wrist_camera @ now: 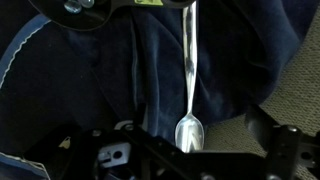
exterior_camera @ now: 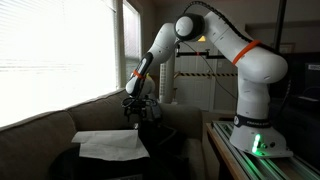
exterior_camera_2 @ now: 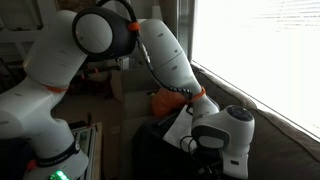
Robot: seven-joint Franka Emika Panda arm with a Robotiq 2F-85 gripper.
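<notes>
A silver spoon (wrist_camera: 190,75) lies on dark blue cloth (wrist_camera: 150,80) in the wrist view. Its bowl points toward my gripper, and the far end of its handle meets a black object at the top edge. My fingers stand wide apart, one finger (wrist_camera: 262,125) to the right of the spoon's bowl and the other to its left, neither touching it. In exterior view 1 the gripper (exterior_camera: 138,108) hangs low over the far end of the couch. The spoon cannot be made out in either exterior view.
A black rounded object with a handle (wrist_camera: 150,3) lies at the top of the wrist view. White sheet-like material (exterior_camera: 110,145) is spread over the couch (exterior_camera: 40,140). An orange item (exterior_camera_2: 168,102) sits behind the arm. A table edge (exterior_camera: 235,155) runs along the right.
</notes>
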